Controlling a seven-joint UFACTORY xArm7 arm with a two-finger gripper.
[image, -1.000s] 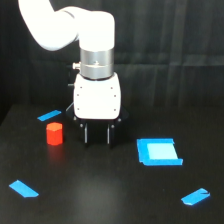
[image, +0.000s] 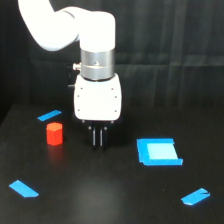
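A small red-orange block (image: 54, 133) stands on the dark table at the left. My gripper (image: 98, 138) hangs to its right, clear of the block, pointing straight down under the white hand. Its two fingers are drawn close together, and I see nothing between them. On the right, a pale square edged in blue tape (image: 160, 152) lies flat with nothing on it. Whether the fingertips touch the dark table is hard to tell.
Blue tape strips lie on the table at the back left (image: 50, 115), front left (image: 23, 188) and front right (image: 195, 197). A dark curtain (image: 170, 60) hangs behind. The table's front middle is bare.
My gripper's fingers stood well apart before and have come together. The hand has stayed about where it was, and the block and the taped square have not moved.
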